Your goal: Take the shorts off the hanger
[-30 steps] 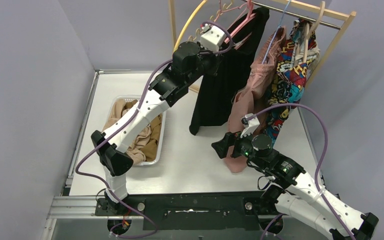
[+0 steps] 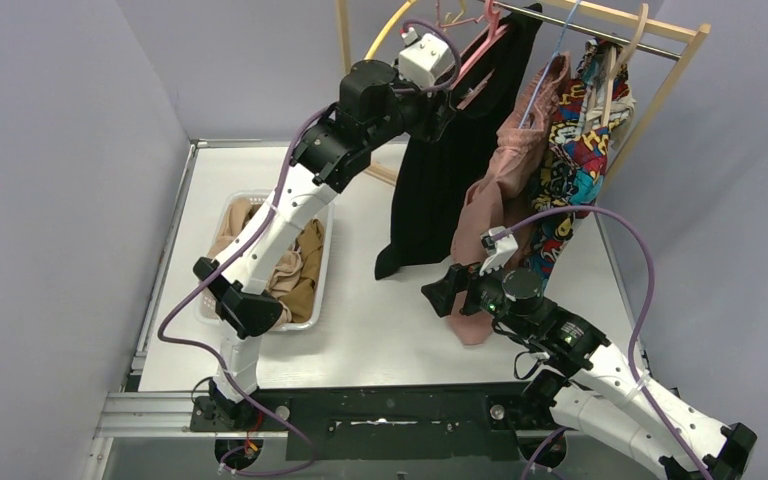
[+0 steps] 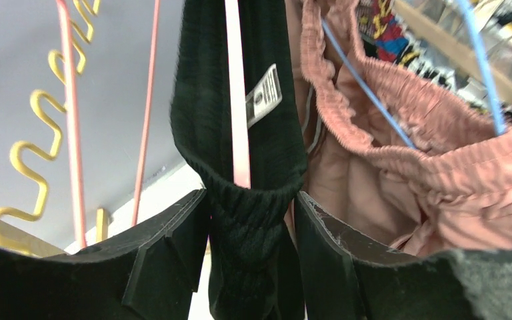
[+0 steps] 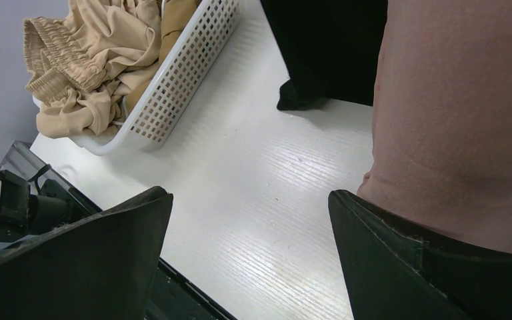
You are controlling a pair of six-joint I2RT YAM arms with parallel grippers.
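Black shorts [image 2: 465,170] hang from a pink hanger [image 2: 490,30]; up close, the hanger's pink bar [image 3: 238,113] runs down inside their waist opening. My left gripper is open around the near end of the black waistband, one finger on each side, with cloth in the gap. A white label [image 3: 264,95] shows inside the waist. The right gripper stands open low over the table, nothing between its fingers, beside the hanging pink shorts [image 4: 463,113].
Pink shorts on a blue hanger [image 2: 548,70] and patterned shorts [image 2: 572,150] hang at the right of the rack. A yellow hanger [image 3: 37,160] is left of the black shorts. The white basket [image 4: 183,73] holds tan clothes. Bare table [image 2: 380,340] lies in front.
My left gripper moved slightly up. The black shorts' lower edge has shifted with it, and the pink hanger has moved slightly left. The right arm is nearly unmoved.
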